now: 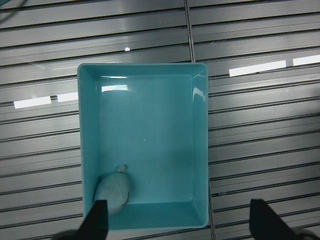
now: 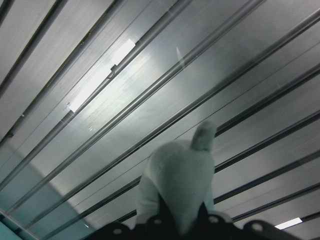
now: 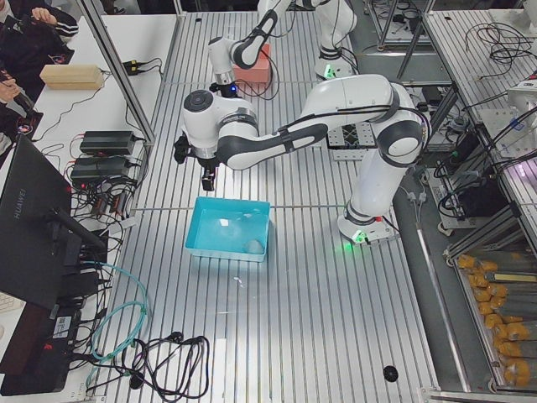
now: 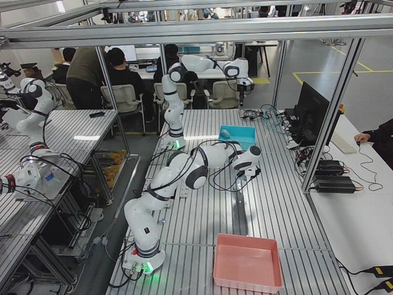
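A blue tray [image 3: 226,220] sits on the slatted table with a pale plush toy [image 1: 111,192] in one corner. My left gripper hangs above that tray, open, with nothing between its fingers. My right gripper is shut on another pale plush toy [image 2: 177,175], held over bare table slats, with a teal edge at the lower left of the right wrist view. A pink tray [image 4: 249,261] stands near the base of the right arm.
A monitor [image 4: 310,110], power boxes and cables line one side of the table. An aluminium post [image 4: 331,117] rises at that edge. The table beyond the blue tray is mostly clear.
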